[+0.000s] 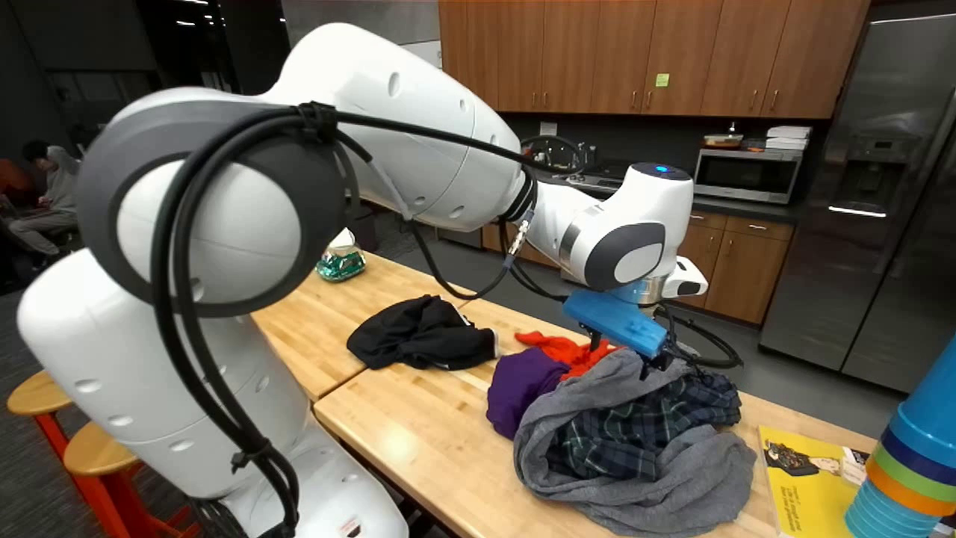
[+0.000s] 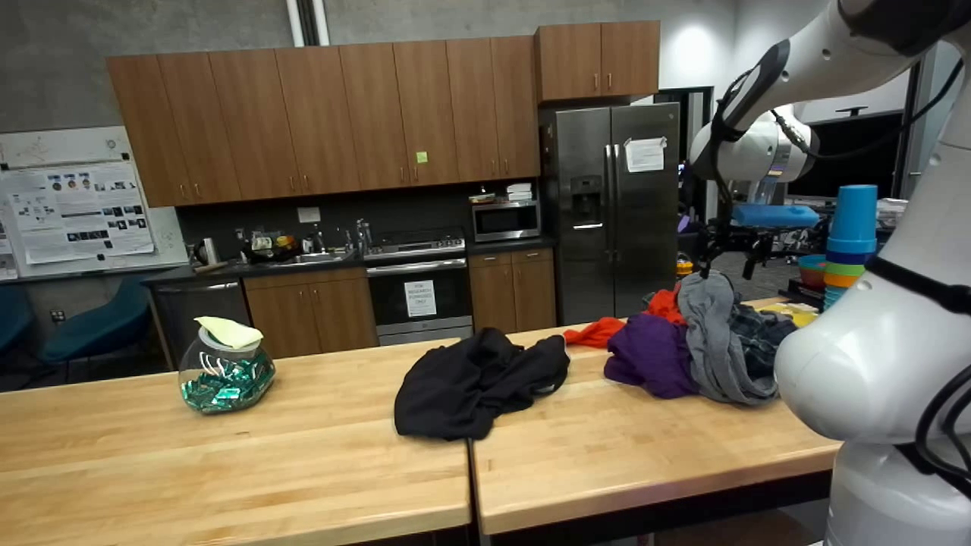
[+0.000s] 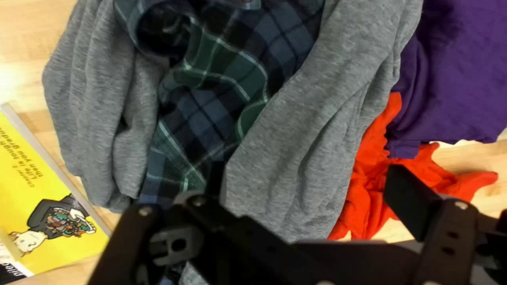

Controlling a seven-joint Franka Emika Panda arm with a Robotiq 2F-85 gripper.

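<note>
Bunched clothes lie in a heap on the right part of the table: a grey garment, a dark plaid shirt within its folds, a purple cloth and a red-orange cloth. Over the heap's far side hangs my gripper, open, its black fingers spread wide. The wrist view looks down on the grey garment and red-orange cloth beneath; no cloth shows caught between the fingers. Apart from the heap, a crumpled black garment lies by the seam between the two tables.
A yellow book and a tall stack of coloured cups stand right of the heap. A glass jar of green-wrapped pieces sits on the far left table. Bare wood lies in front of the clothes.
</note>
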